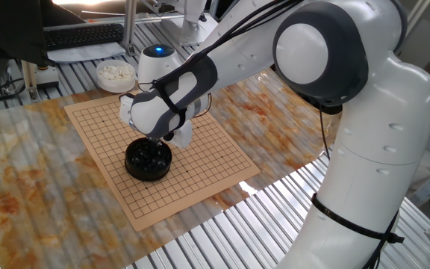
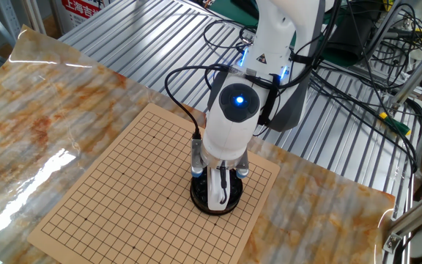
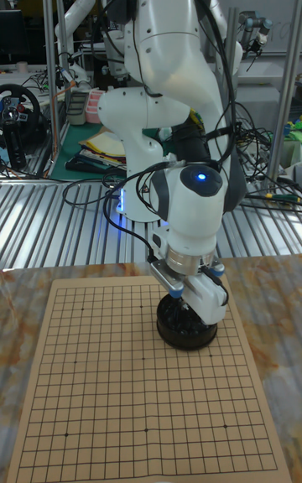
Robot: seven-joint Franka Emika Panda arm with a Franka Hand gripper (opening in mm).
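Note:
A round black bowl of dark go stones stands on the tan grid board, which carries no loose stones that I can make out. My gripper points down at the bowl's far side in exterior view 1, its tips at or just inside the rim. In exterior view 2 the white hand covers part of the black bowl. The black bowl shows again in exterior view 3, directly below the hand. The fingertips are hidden by the hand and lost against the dark stones, so their opening cannot be told.
A white bowl of white stones stands beyond the board, near a keyboard. The marbled mat around the board is clear. Black cables loop beside the arm.

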